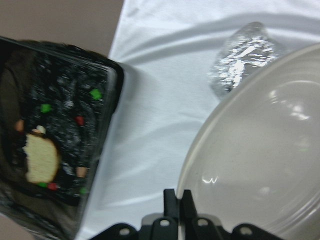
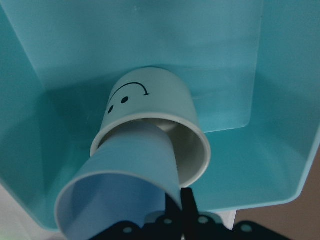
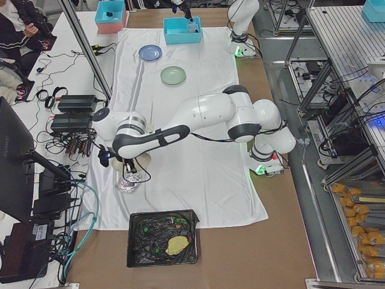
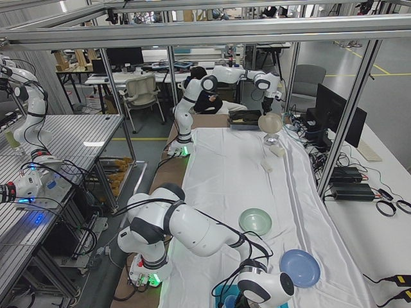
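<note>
My left gripper is shut on the rim of a cream plate [image 1: 255, 150], raised beside a crumpled clear-and-silver item [image 1: 242, 60] on the white cloth. A black-lined bin [image 1: 70, 130] holds bread [image 1: 41, 157] and small red and green bits. In the right wrist view, my right gripper is shut on the rim of a light blue cup [image 2: 130, 160], whose far end is inside a white smiley cup [image 2: 145, 92] standing upright in a turquoise box [image 2: 280, 100].
A green plate [image 4: 255, 221] and a blue plate [image 4: 300, 266] lie on the white cloth near the box, with open cloth [image 3: 198, 180] in the middle. A monitor [image 3: 15, 168] and cables crowd the side table.
</note>
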